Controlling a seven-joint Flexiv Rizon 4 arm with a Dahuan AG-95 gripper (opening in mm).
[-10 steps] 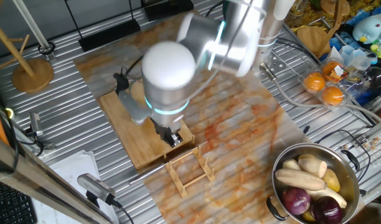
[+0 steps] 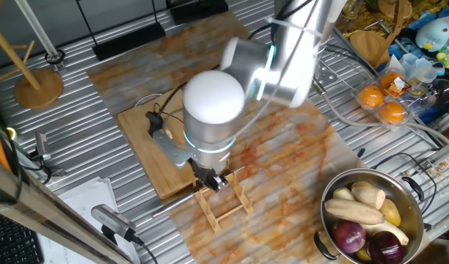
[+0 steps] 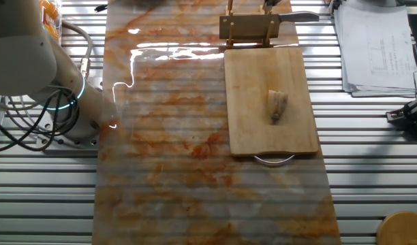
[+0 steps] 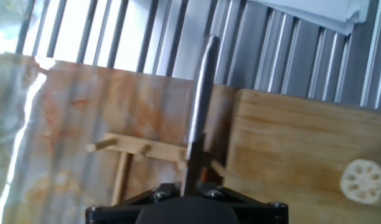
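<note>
A knife with a grey metallic handle (image 3: 298, 17) rests across a small wooden rack (image 2: 230, 213). In exterior view 2 its broad blade (image 3: 248, 27) lies at the rack and the handle sticks out to the right. My gripper (image 2: 220, 183) is at the rack, over the blade end. In the wrist view the knife (image 4: 203, 93) runs from the top down to the black gripper. Whether the fingers are open or touch the blade is unclear. A cut lotus root piece (image 3: 277, 103) sits on the wooden cutting board (image 3: 246, 129), its holed face showing in the wrist view.
A steel pot (image 2: 331, 191) of vegetables stands at the right in exterior view 1. Papers (image 3: 375, 51) lie past the knife handle. A wooden stand (image 2: 38, 88) is at the far left. Much of the marbled mat (image 3: 167, 163) is bare.
Across the last second my gripper has moved right and down in exterior view 1, from over the board's edge to the rack. The knife and rack look unmoved.
</note>
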